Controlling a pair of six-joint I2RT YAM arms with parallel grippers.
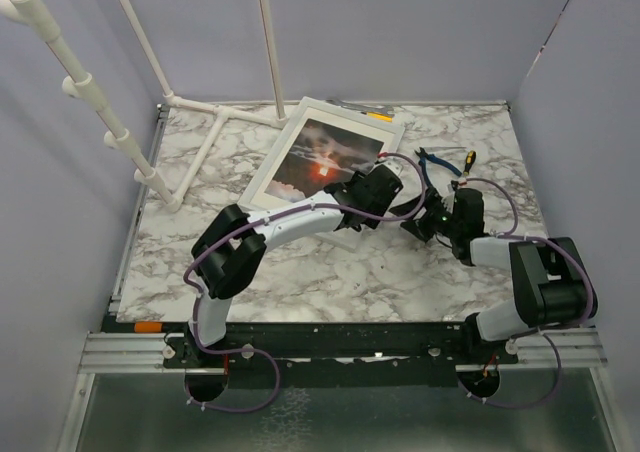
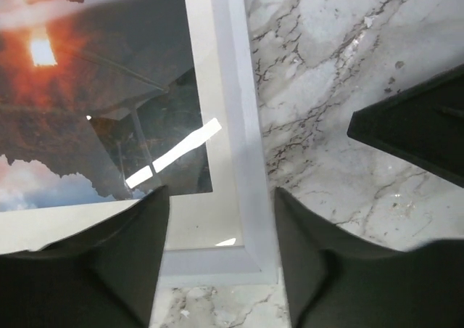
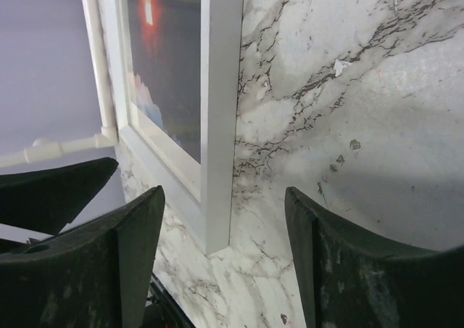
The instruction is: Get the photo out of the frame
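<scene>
The white picture frame [image 1: 318, 107] lies face up at a slant on the marble table, its sunset photo [image 1: 312, 159] inside. Over its lower right corner, my left gripper stands open. Its fingers straddle the frame's edge [image 2: 250, 146] as seen from above, with nothing visibly clasped. To the right of the frame, my right gripper is also open. In the right wrist view the frame's corner [image 3: 216, 226] shows beyond and between its fingers; contact cannot be told. A black finger [image 2: 417, 128] of the right gripper enters the left wrist view.
Blue-handled pliers [image 1: 430, 162] and a screwdriver [image 1: 467, 164] lie right of the frame, behind my right gripper. A yellow-handled tool [image 1: 379, 117] sits at the far edge. White pipes [image 1: 205, 152] border the left. The front middle of the table is clear.
</scene>
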